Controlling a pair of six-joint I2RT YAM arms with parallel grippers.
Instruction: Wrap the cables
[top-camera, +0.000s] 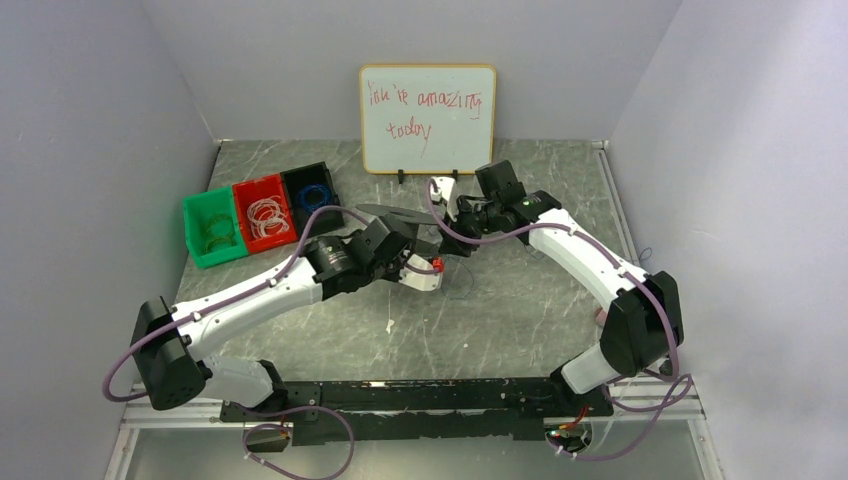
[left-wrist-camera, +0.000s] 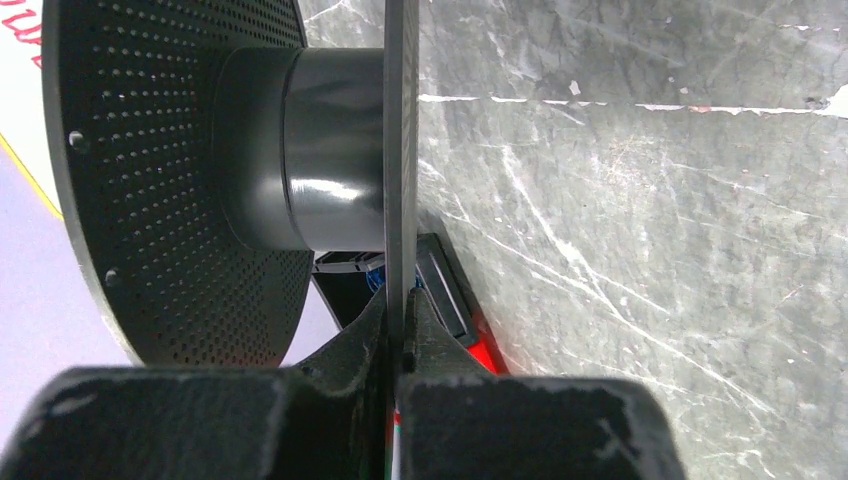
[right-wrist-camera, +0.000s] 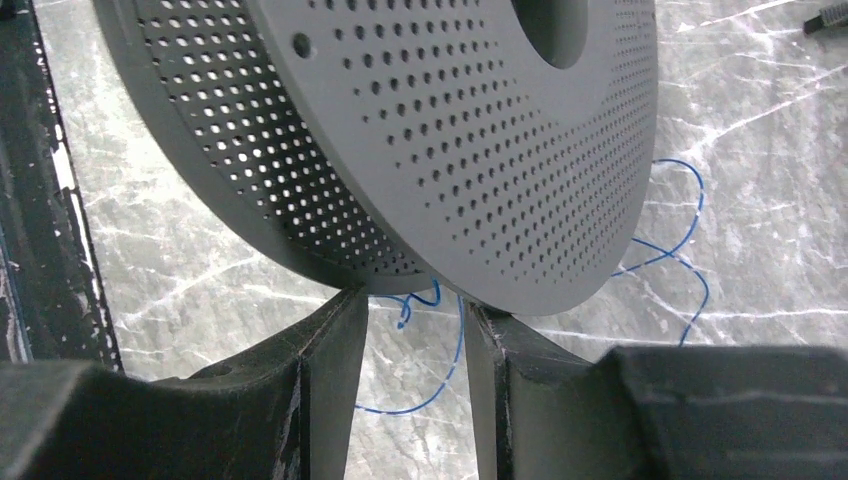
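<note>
A grey perforated spool (top-camera: 395, 212) (left-wrist-camera: 120, 170) (right-wrist-camera: 470, 180) is held above the middle of the table. My left gripper is shut on the rim of one of its discs. My right gripper is open just under the spool's edge in the right wrist view, fingertips apart. A thin blue cable (right-wrist-camera: 677, 258) lies in loops on the table below the spool; a short bit of it (right-wrist-camera: 420, 298) shows between the right fingertips and the disc edge. Whether that bit touches a finger or the spool I cannot tell.
Green (top-camera: 195, 235), red (top-camera: 255, 190) and black (top-camera: 305, 175) bins with cables stand at the back left. A whiteboard (top-camera: 428, 150) stands at the back. The front of the marble table (top-camera: 500, 330) is mostly clear.
</note>
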